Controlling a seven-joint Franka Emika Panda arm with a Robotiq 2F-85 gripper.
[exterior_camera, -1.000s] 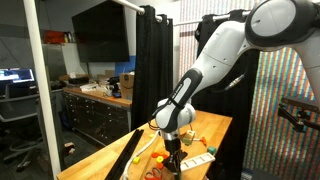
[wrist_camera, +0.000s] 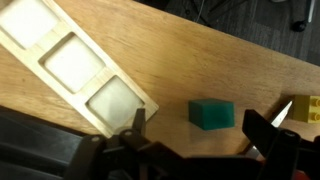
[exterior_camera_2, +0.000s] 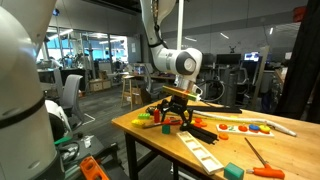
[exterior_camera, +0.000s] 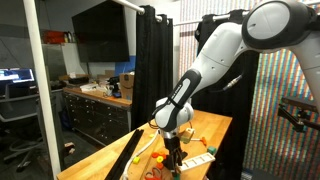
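A small green block [wrist_camera: 211, 114] lies on the wooden table, seen from above in the wrist view. My gripper is open over it, one finger to each side and the block nearer the right finger. Nothing is held. In exterior view 2 the gripper [exterior_camera_2: 180, 116] hangs low over the table, and a green block [exterior_camera_2: 167, 128] shows close by its fingers. A pale wooden tray [wrist_camera: 98, 78] with square compartments lies to the left of the block in the wrist view; its visible compartments are empty.
A yellow block [wrist_camera: 306, 108] lies right of the green one. A second green block [exterior_camera_2: 233, 172] and an orange-handled tool [exterior_camera_2: 267, 172] lie near the tray in exterior view 2. Several coloured pieces [exterior_camera_2: 240, 128] are behind the gripper. The table's edge [exterior_camera_2: 150, 143] is close.
The gripper has shifted only slightly in exterior view 1, and a bit of green now shows below it. The tray and other objects have not visibly moved.
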